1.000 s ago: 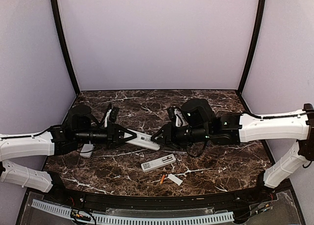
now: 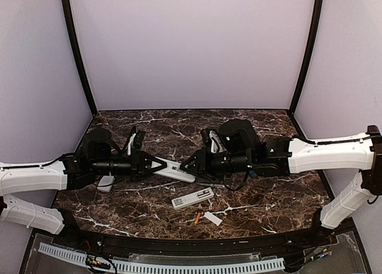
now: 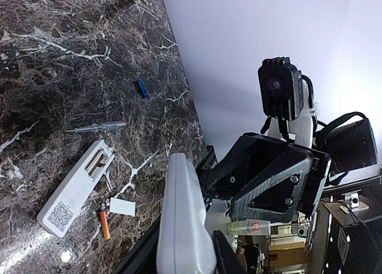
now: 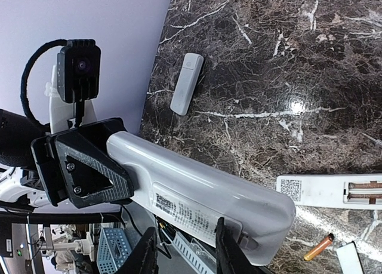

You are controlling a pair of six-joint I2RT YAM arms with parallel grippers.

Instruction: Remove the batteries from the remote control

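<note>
My left gripper is shut on one end of a white remote control, held tilted above the table. The right gripper stands part open at the remote's other end, its two dark fingertips apart and nothing visible between them. In the right wrist view, the remote's back shows a long recessed panel with printed markings and a small grey tab at its end. Whether batteries sit inside cannot be told. An orange battery and a blue battery lie loose on the table.
A second white remote lies on the marble table, its compartment exposed. Beside the orange battery is a small white cover. A clear screwdriver lies farther back, and another white remote rests at the left. The back of the table is clear.
The right gripper has shifted slightly at the remote's end. The left gripper and the remote look unmoved.
</note>
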